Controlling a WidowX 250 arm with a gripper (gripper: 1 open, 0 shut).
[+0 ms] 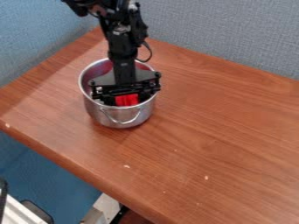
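Note:
A steel pot point(117, 116) with a wire handle stands on the wooden table. The black gripper point(124, 87) is lowered into it from above, covering much of the opening. A red object point(126, 100) shows inside, just below the gripper body. The fingertips are hidden in the pot, so whether they are open or closed on anything cannot be seen.
The wooden table point(222, 140) is clear to the right and in front of the pot. Padded blue-grey walls stand behind and at left. Some pale hardware lies off the table's edge at lower left.

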